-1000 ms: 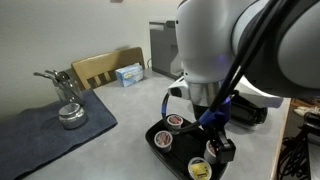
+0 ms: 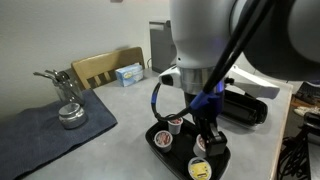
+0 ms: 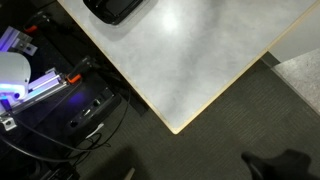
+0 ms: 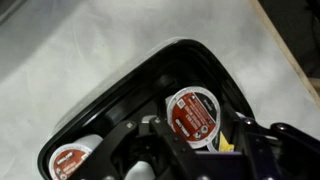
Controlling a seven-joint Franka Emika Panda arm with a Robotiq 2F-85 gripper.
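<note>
A red-lidded pod (image 4: 193,116) sits between the fingers of my gripper, which is shut on it. In exterior view 1 the same pod (image 2: 201,146) shows beneath the gripper (image 2: 206,141), above the black tray (image 2: 175,160). Whether it touches the tray floor is hard to tell. Other pods stand in the tray: a yellow-lidded one (image 2: 200,168) at the near end, a reddish-lidded one (image 2: 163,139) on the left and another (image 2: 174,123) at the back. The wrist view also has a pod (image 4: 70,158) at lower left.
A second black tray (image 2: 245,105) lies behind the arm on the right. On the left, a dark cloth (image 2: 60,135) bears a metal pot (image 2: 72,116) and a utensil holder (image 2: 66,88). A blue box (image 2: 130,74) stands at the back. Grey table between is bare.
My gripper has moved left and slightly up in exterior view 1, and the pod in it has shifted the same way. The tray and the other pods look unmoved.
</note>
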